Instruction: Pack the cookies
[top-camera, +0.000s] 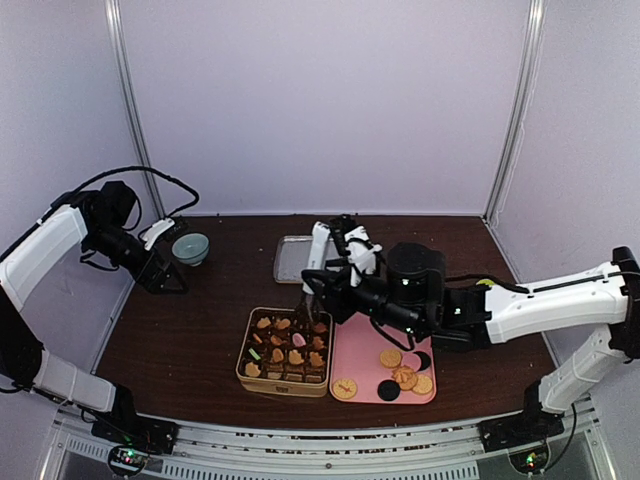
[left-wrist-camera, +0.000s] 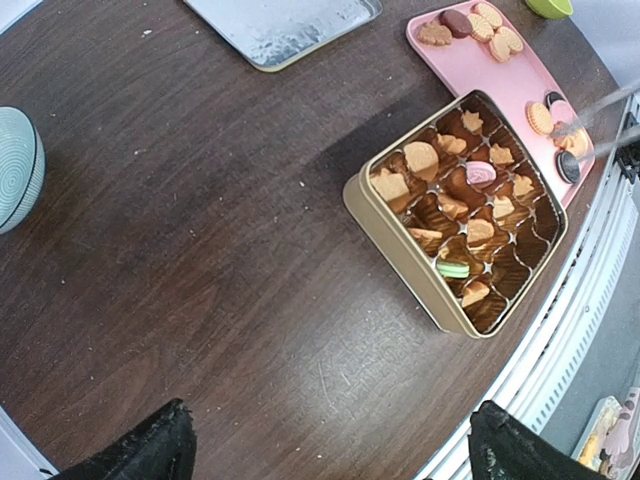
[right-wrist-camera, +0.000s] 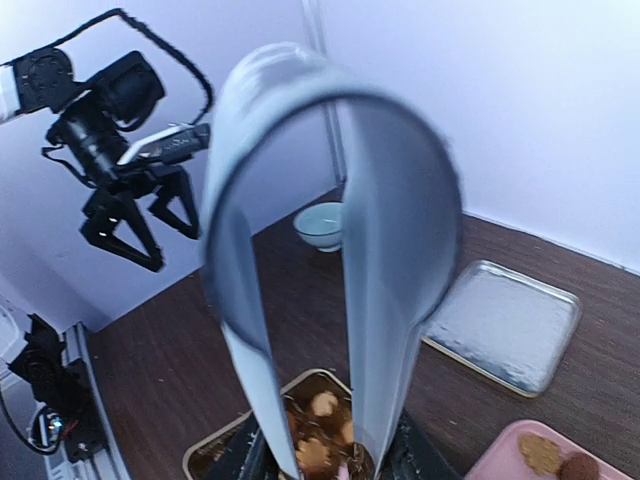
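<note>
A pair of pale tongs (right-wrist-camera: 400, 230) is held in my right gripper (top-camera: 330, 283), which is shut on them above the tin's right side. Whether the tong tips grip a cookie cannot be made out. The gold tin (left-wrist-camera: 400, 258) has a brown divided insert with many cookies in its compartments, among them a green one (left-wrist-camera: 453, 270) and a pink one (left-wrist-camera: 480, 172); some compartments look empty. To its right lies the pink tray (top-camera: 350, 340) with several light and dark cookies. Far from the tin, my left gripper (top-camera: 170, 283) stands open at the left with nothing between its fingers.
A grey metal tray (top-camera: 290, 260) lies behind the tin, and a pale blue bowl (top-camera: 190, 248) stands at the left. In the left wrist view, part of a green bowl (left-wrist-camera: 550, 6) shows behind the pink tray. The table's left front is bare.
</note>
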